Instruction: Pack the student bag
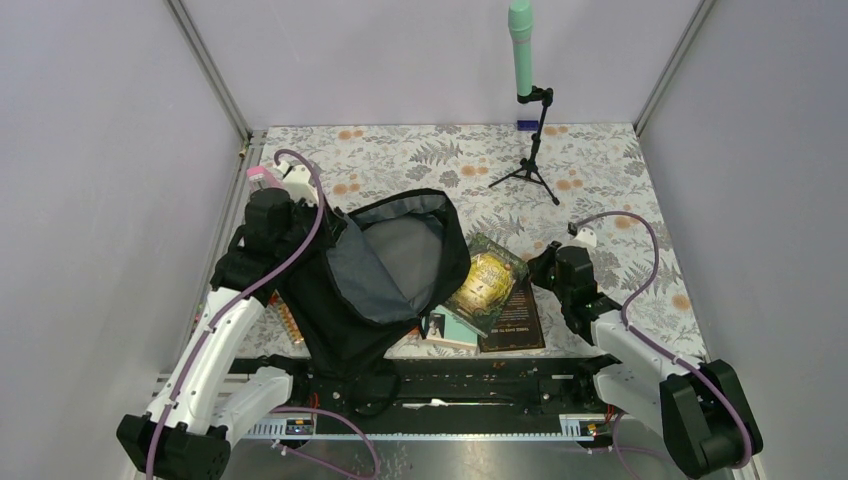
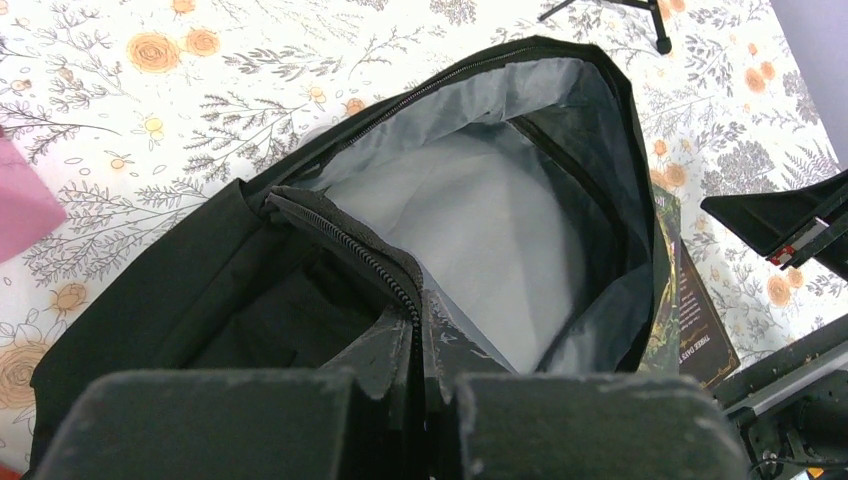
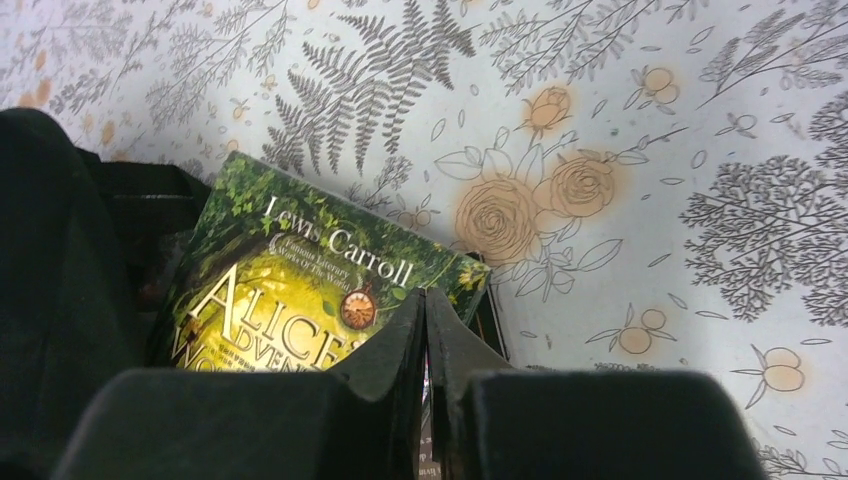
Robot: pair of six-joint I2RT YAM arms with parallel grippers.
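A black bag [image 1: 400, 250] with grey lining lies open on the left-middle of the table. My left gripper is shut on the zippered edge of the bag's opening. Right of the bag, the green Alice book [image 1: 480, 285] [image 3: 280, 280] lies over a dark brown book [image 1: 510, 330], with a pale teal book [image 1: 450, 330] at the front edge. My right gripper is shut at the Alice book's right edge; whether the book is between the fingertips is hard to tell.
A tripod [image 1: 533, 165] with a mint cylinder stands at the back right. A pink item [image 2: 20, 200] lies left of the bag, with orange objects partly hidden under the left arm. The back and right of the table are mostly clear.
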